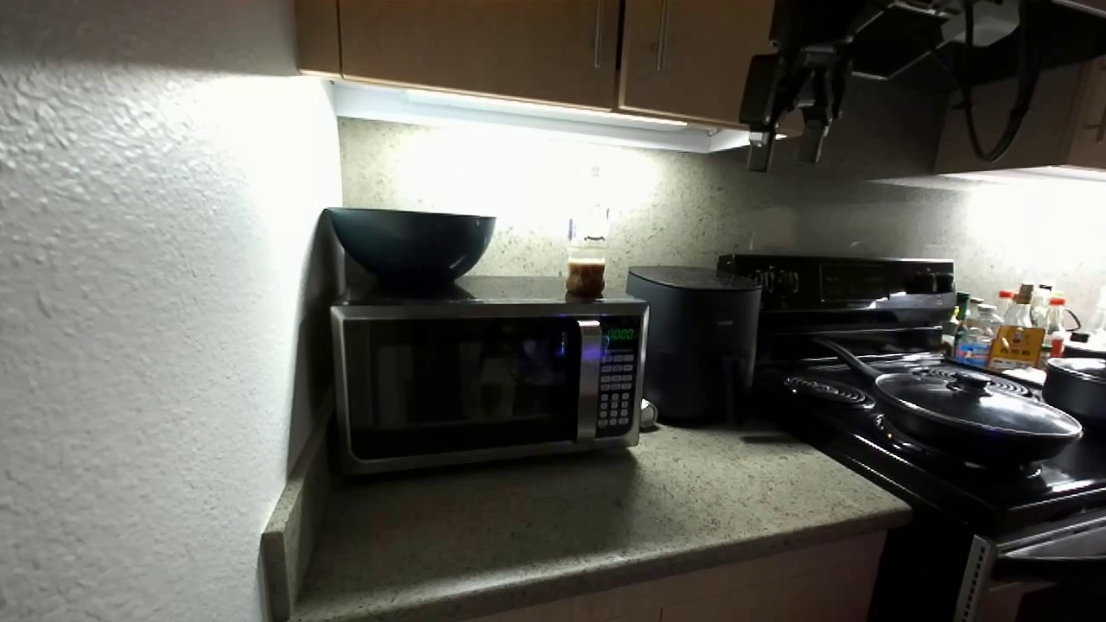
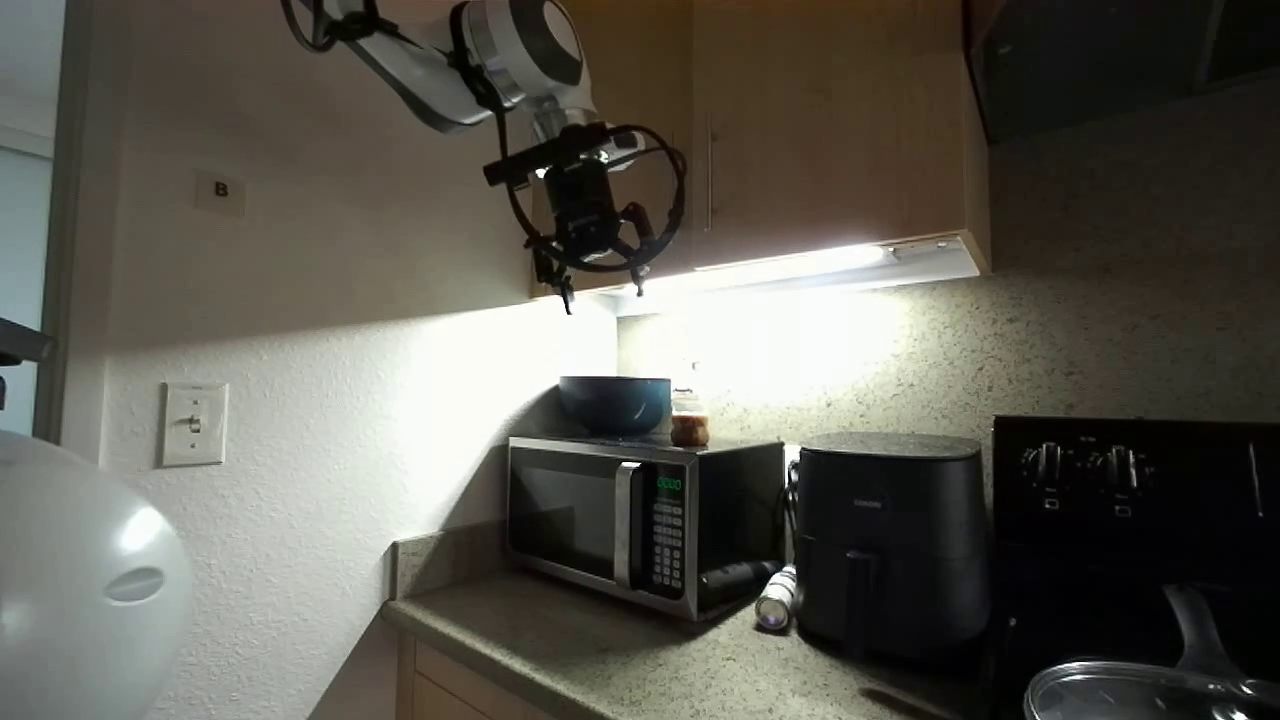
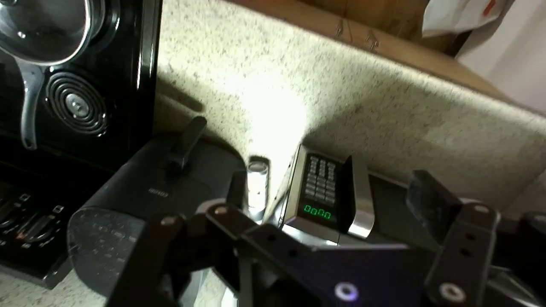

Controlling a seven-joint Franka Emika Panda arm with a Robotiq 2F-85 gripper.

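Note:
High above the counter, my gripper hangs in front of the upper cabinets, its fingers spread and nothing between them. Exterior view 2 likewise has the gripper well above the microwave, touching nothing. From the wrist view, the open gripper looks down over the microwave's keypad and handle. The microwave door is shut. On its top stand a dark blue bowl and a clear bottle with brown contents.
A black air fryer stands right of the microwave, with a silver flashlight between them. Farther right, the stove bears a lidded pan. Upper cabinets overhang the back. The front counter is clear.

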